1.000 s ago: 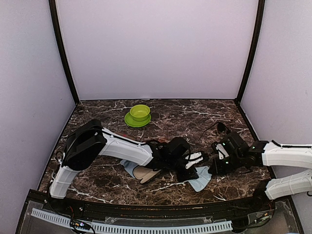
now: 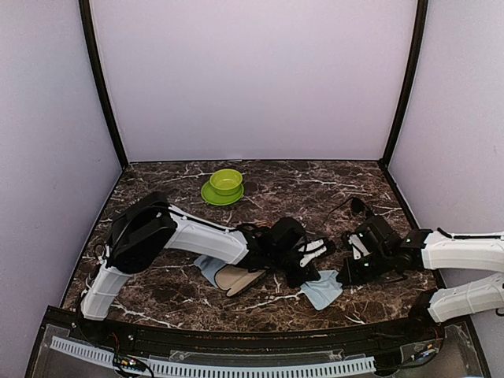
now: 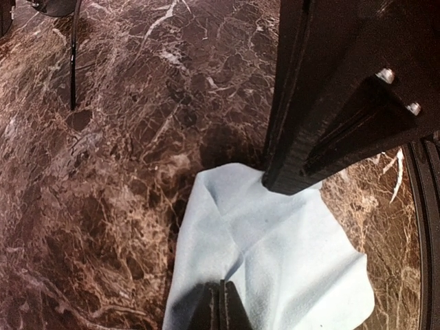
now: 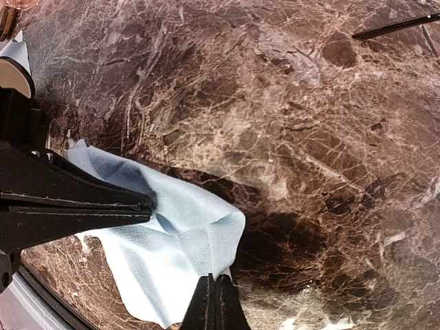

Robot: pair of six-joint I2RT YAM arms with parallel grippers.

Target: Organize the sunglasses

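A pale blue cloth [image 2: 321, 293] lies crumpled on the marble tabletop at the front right, with both grippers at it. My left gripper is shut at the cloth's surface; whether a fold is between its tips is hard to see. My right gripper is shut on the cloth's edge, or just touching it; I cannot tell which. Further left, a tan sunglasses case [image 2: 235, 279] lies on another blue cloth [image 2: 208, 268], partly hidden by my left arm. A dark object with a thin stem [image 2: 357, 206] lies behind the right arm.
A green bowl [image 2: 226, 179] sits on a green plate [image 2: 211, 197] at the back left. The back middle and right of the marble table [image 2: 291, 179] are mostly clear. White walls border the sides and back.
My left arm has shifted slightly toward the back over the last second. The right arm and the cloth look nearly unchanged.
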